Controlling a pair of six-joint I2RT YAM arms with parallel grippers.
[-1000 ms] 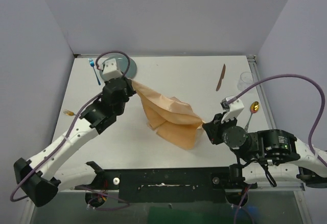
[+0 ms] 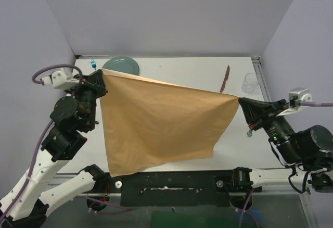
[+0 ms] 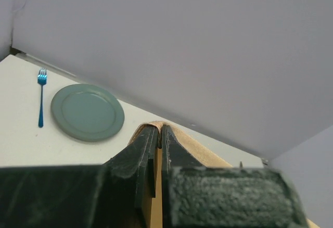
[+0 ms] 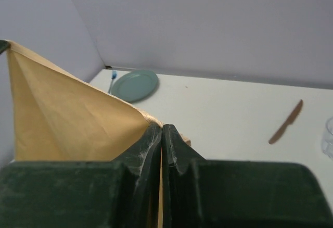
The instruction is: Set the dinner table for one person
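Observation:
A tan cloth hangs stretched between my two grippers, its top edge sloping down to the right and its lower part reaching toward the table's front edge. My left gripper is shut on the cloth's upper left corner; in the left wrist view the fabric comes out between the fingertips. At the upper right corner my right gripper is likewise shut on the cloth, pinched at the tips in the right wrist view. Behind it lie the grey-green plate, partly covered in the top view, and a blue fork.
A brown knife and a clear glass sit at the right of the white table. Grey walls stand close at the back and both sides. The cloth hides much of the table's middle.
The cloth, bunched a second ago, was pulled taut and now hangs spread wide. My left gripper moved left; the right one moved right and farther back.

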